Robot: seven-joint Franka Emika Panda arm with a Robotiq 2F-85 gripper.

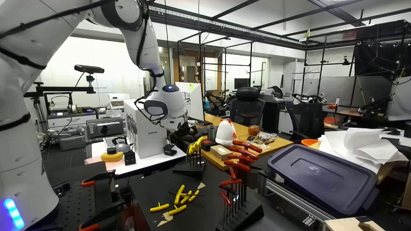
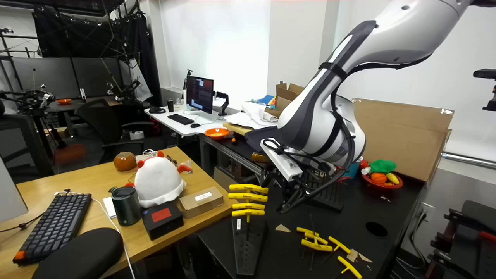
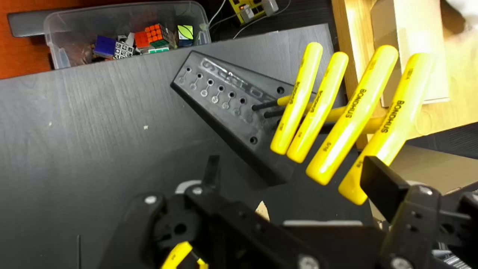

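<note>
Several yellow T-handle hex keys (image 3: 293, 103) stand in a row at one end of the black holder (image 3: 213, 92); the holder's other holes are empty in the wrist view. My gripper is open, its fingers wide apart with nothing held between them. In exterior view 1 the gripper (image 1: 184, 132) is up behind the standing yellow handles (image 1: 195, 145), clear of them. Loose yellow hex keys (image 2: 316, 244) lie on the black table in exterior view 2, to the right of the holder (image 2: 246, 244).
Red T-handle keys (image 1: 240, 165) stand in a second holder on the table's right side. A wooden desk (image 1: 266, 148) with a small cardboard box (image 1: 220, 152) and a white plush (image 1: 226, 132) adjoins the table. Beyond the table edge is a clear bin (image 3: 130, 62) of puzzle cubes.
</note>
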